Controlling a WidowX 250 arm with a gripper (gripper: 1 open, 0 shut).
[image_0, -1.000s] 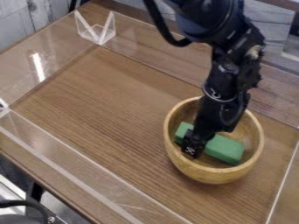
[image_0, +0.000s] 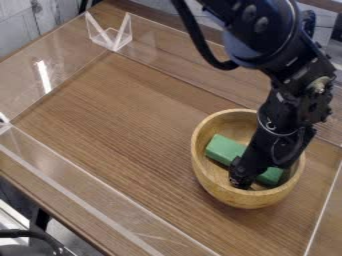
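A round yellow-tan bowl (image_0: 214, 184) stands at the right of the wooden table, with a green block (image_0: 227, 150) lying in it. The black gripper (image_0: 262, 162) reaches down into the bowl over the block, covering part of it. Whether its fingers touch or grasp the block cannot be told.
The wooden table (image_0: 107, 130) is largely clear to the left and front. A clear plastic object (image_0: 110, 32) stands at the back left, and a raised edge runs along the table's left side.
The arm and gripper have shifted to the right, toward the right end of the green block. The bowl and block have stayed about in place.
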